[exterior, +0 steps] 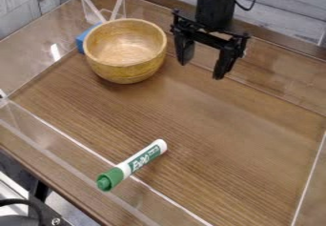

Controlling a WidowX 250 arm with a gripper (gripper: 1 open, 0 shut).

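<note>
My gripper (204,51) hangs over the back middle of the wooden table, its black fingers pointing down and spread apart, with no object visible between them. A yellow bowl (126,68) stands to its left. A white tube with a green cap (132,165) lies at the front left of the table.
Behind the bowl at the back left sit a small blue item (82,41) and white pieces (95,10), too small to identify. The middle and right of the wooden table (223,144) are clear. A white wall runs along the back.
</note>
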